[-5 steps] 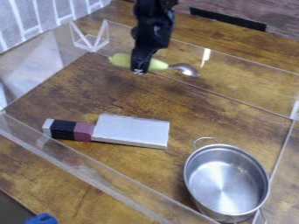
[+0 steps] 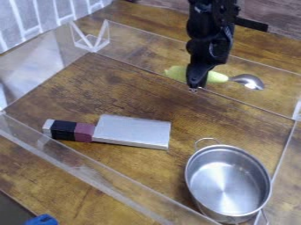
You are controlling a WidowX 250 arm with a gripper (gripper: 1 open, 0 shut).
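My black gripper (image 2: 198, 77) hangs in the upper middle of the view, shut on a pale yellow-green object (image 2: 214, 76). A silver spoon-like piece (image 2: 245, 82) sticks out to its right; whether the two are one utensil is hard to tell. A steel pot (image 2: 227, 180) stands at the lower right, below and a little right of the gripper, with a wire handle at its rim.
A cleaver (image 2: 132, 130) with a black and maroon handle lies left of centre. Clear plastic walls (image 2: 65, 156) border the wooden surface (image 2: 94, 92). A blue item (image 2: 41, 220) sits at the lower left corner. The middle of the board is clear.
My gripper has moved right across the back, carrying the yellow-green object and silver piece, and slightly downward in the view over the last second. The pot and cleaver are unmoved.
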